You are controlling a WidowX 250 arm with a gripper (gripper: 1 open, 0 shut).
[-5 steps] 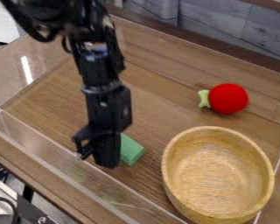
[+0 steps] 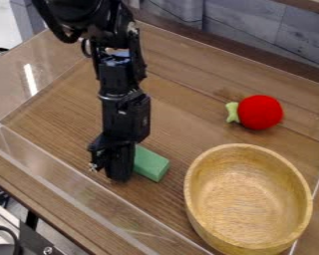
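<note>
My black gripper (image 2: 113,165) is lowered to the table at the left end of a green block (image 2: 149,163), which lies left of a yellow bowl. Its fingertips are dark and partly hidden by the gripper body, so whether anything is between them cannot be seen.
A yellow bowl (image 2: 249,203) sits at the front right. A red round object with a pale green top (image 2: 259,113) lies at the back right. The wooden table (image 2: 189,70) is clear at the back and left.
Since a second ago my arm has moved only slightly. The green block has barely moved.
</note>
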